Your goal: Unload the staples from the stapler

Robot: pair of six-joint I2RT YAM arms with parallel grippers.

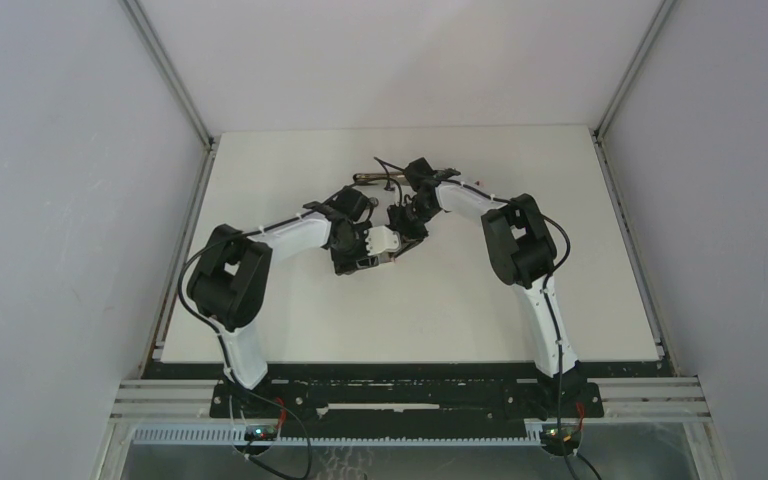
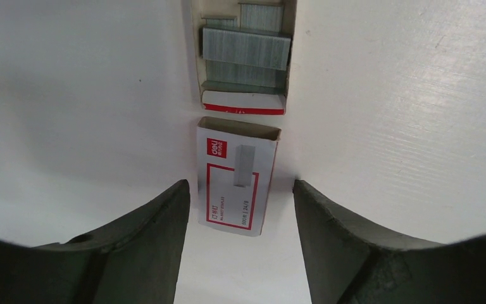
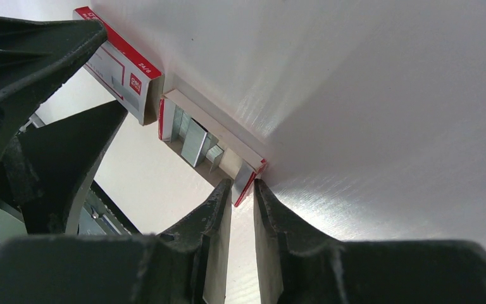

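An opened cardboard tray (image 2: 243, 57) holding grey staple strips lies on the table, seen in both wrist views. Beside one end lies its white-and-red deli box sleeve (image 2: 234, 202). My left gripper is open over the sleeve, a finger on either side of it. My right gripper has its fingertips, part open, around the red-edged end of the tray, where it appears to touch that end. In the top view both grippers crowd over the tray and sleeve at the table's centre, hiding much of them.
A long dark object (image 1: 365, 178), partly hidden by cables and the right arm, lies behind the grippers in the top view; it may be the stapler. The white table (image 1: 410, 320) is clear in front and at both sides.
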